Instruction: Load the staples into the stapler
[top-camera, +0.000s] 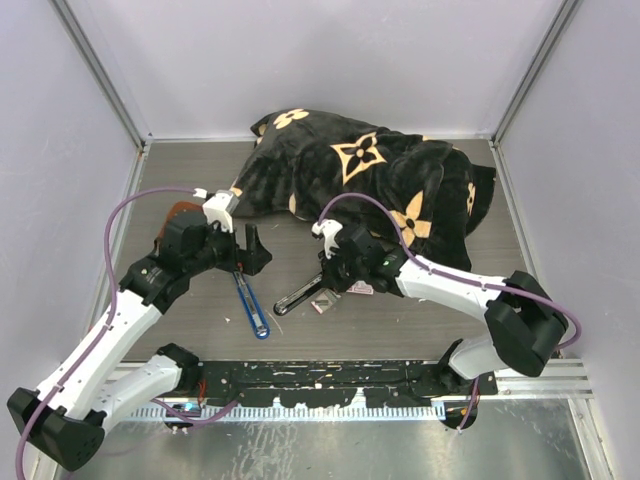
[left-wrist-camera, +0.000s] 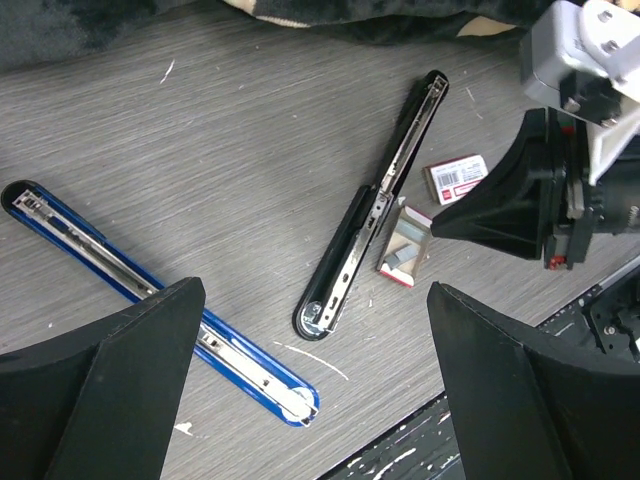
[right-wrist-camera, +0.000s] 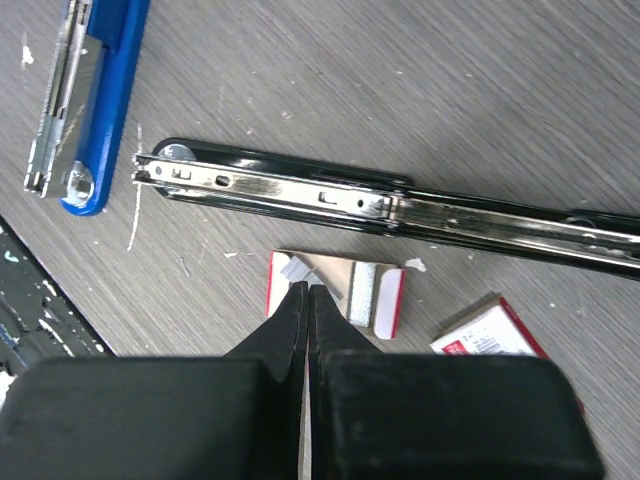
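A black stapler lies opened out flat, its metal channel facing up, also seen as the black stapler (left-wrist-camera: 372, 215) in the left wrist view. Beside it sits the open staple box (right-wrist-camera: 388, 303); in it lie one staple strip (right-wrist-camera: 361, 296) near the right flap and another strip (right-wrist-camera: 297, 270) slanted at the left. My right gripper is shut with bare fingertips, above the box, both strips outside its fingers. A blue stapler (left-wrist-camera: 250, 370), likewise opened out, lies to the left. My left gripper hangs wide open with nothing between its fingers.
A closed staple box (right-wrist-camera: 492, 335) rests to the right of the open one. The dark patterned blanket (top-camera: 360, 180) fills the back of the table. Bits of white debris dot the grey tabletop (left-wrist-camera: 250, 180). Between the two staplers the surface is mostly clear.
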